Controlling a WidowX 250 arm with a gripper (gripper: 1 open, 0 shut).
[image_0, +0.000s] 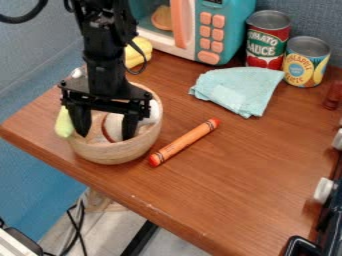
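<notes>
My black gripper (106, 115) is down in the wooden bowl (118, 150) on the left of the table, its fingers among the contents. A pale yellow-green item (64, 122) shows at the bowl's left side, and something white and brown lies under the fingers. Whether the fingers hold anything is unclear. An orange crayon (183, 142) lies right of the bowl.
A folded teal cloth (238, 90), two cans (267, 38) and a toy microwave (214, 30) stand at the back. A small dark red item (334, 95) and black equipment (321, 220) are at the right. The middle front is clear.
</notes>
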